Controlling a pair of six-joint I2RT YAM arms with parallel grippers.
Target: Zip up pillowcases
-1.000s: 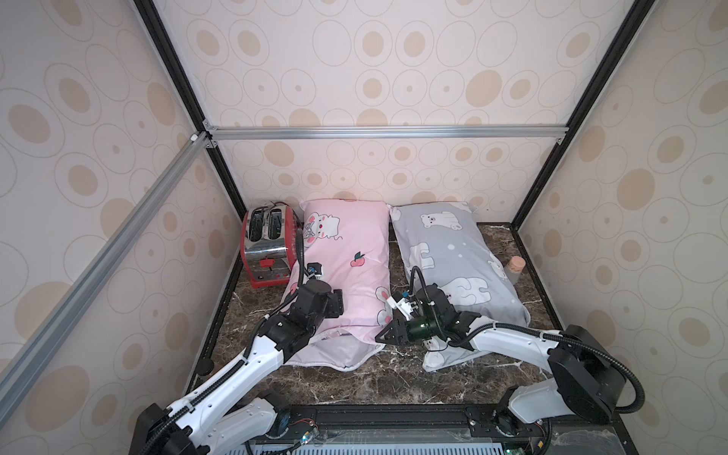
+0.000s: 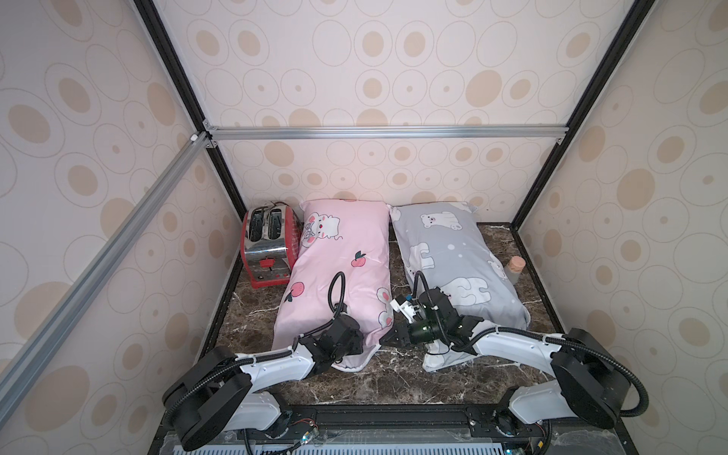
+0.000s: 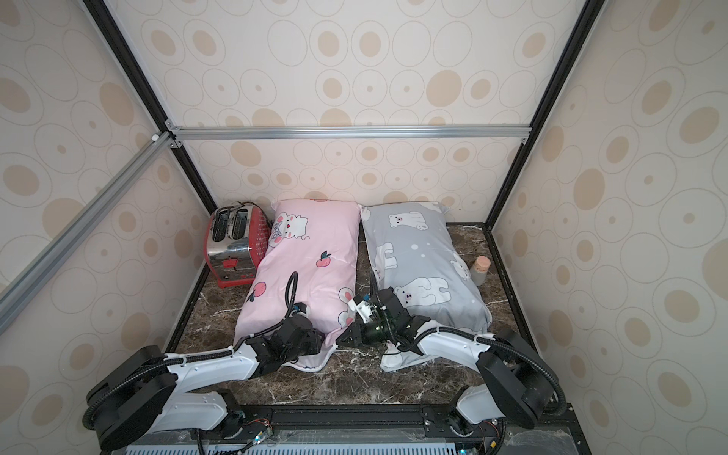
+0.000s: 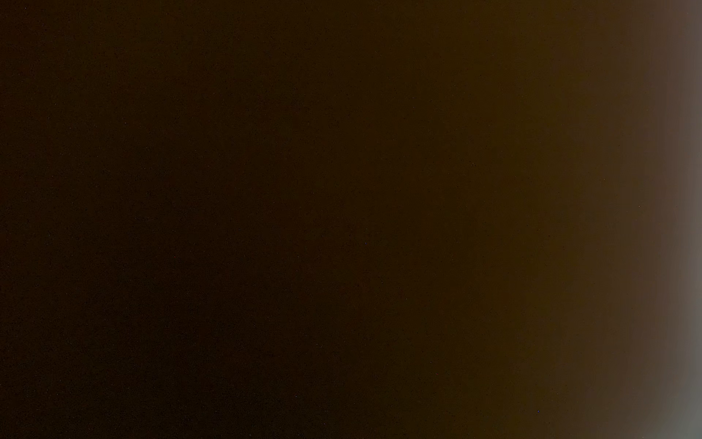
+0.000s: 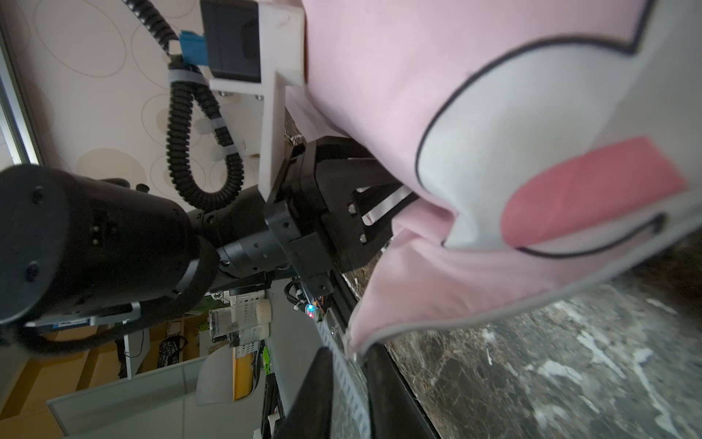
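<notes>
The pink pillowcase (image 2: pixel 337 250) lies left of the grey pillowcase (image 2: pixel 440 242), pillows inside. My left gripper (image 2: pixel 350 345) is down at the pink case's front edge; in the right wrist view its fingers are mostly behind the fabric, so their state is unclear. My right gripper is shut on the front corner (image 5: pixel 365 329) of the pink case, lifting its pale-trimmed edge slightly at the right. The left wrist view is dark and blurred, showing nothing distinct.
A red and steel toaster (image 2: pixel 267 246) stands at the back left. A jar with a peach lid (image 2: pixel 514 267) is at the right wall. The marble floor (image 2: pixel 303 386) is clear along the front.
My left gripper has moved down and right to the front edge of the pink case, where the loose hem is now largely covered by it. The right arm has shifted very slightly right.
</notes>
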